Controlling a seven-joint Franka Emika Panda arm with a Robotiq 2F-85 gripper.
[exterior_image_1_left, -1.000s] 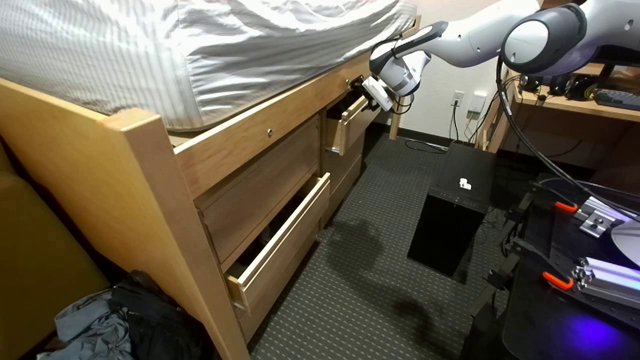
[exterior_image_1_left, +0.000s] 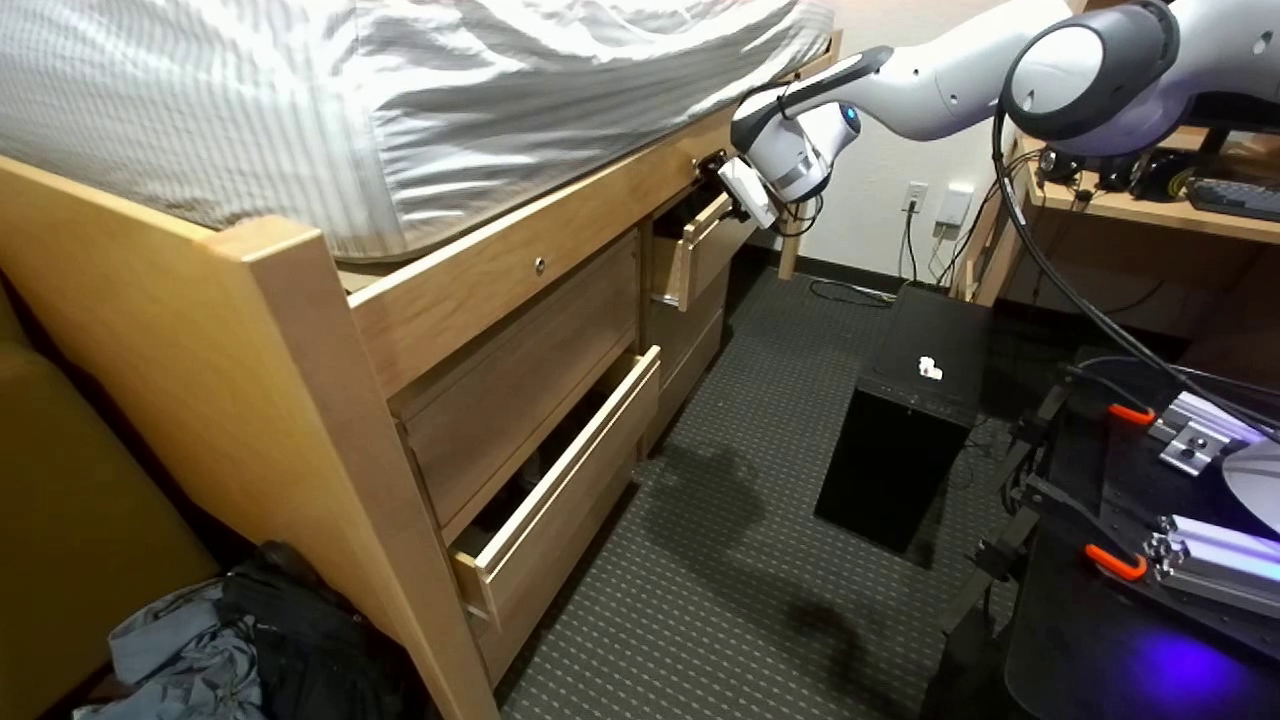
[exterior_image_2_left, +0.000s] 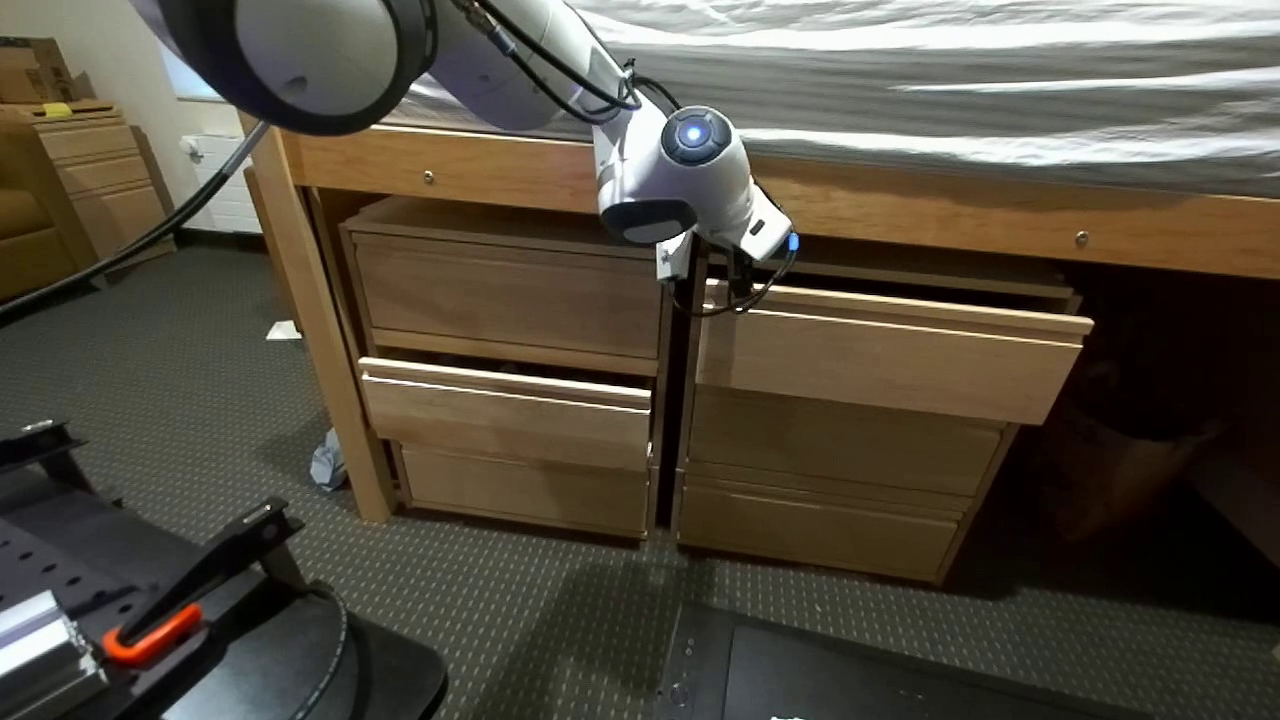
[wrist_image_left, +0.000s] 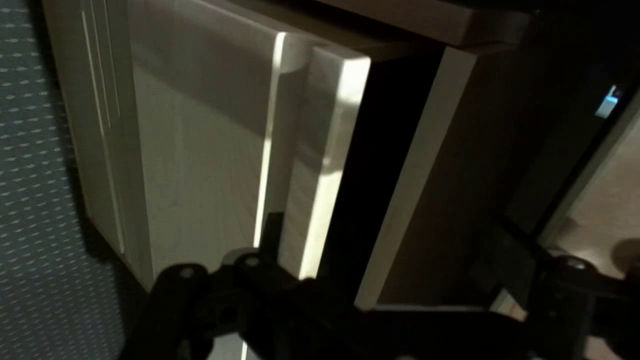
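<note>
My gripper (exterior_image_1_left: 725, 188) is at the upper drawer of the far cabinet, which is pulled part way out. In the wrist view its dark fingers stand wide apart, one finger (wrist_image_left: 252, 264) by the outer face of the drawer front (wrist_image_left: 198, 138) and the other finger (wrist_image_left: 573, 270) well beyond the top edge. The drawer's top edge lies between them, nearer the first finger; whether it touches is too dark to tell. In exterior view 2 the same drawer (exterior_image_2_left: 888, 348) sticks out at the right, and the arm's wrist hides most of the gripper at its left end.
Another drawer (exterior_image_1_left: 570, 480) stands part open in the near cabinet. Above both cabinets runs the wooden bed rail (exterior_image_1_left: 540, 258), close over the gripper. A black box (exterior_image_1_left: 918, 360) stands on the carpet, with clear floor between it and the cabinets. A black cart (exterior_image_1_left: 1140, 612) is at the right.
My wrist has shifted slightly left and tilted a little in exterior view 1. Both part-open drawers look the same as before.
</note>
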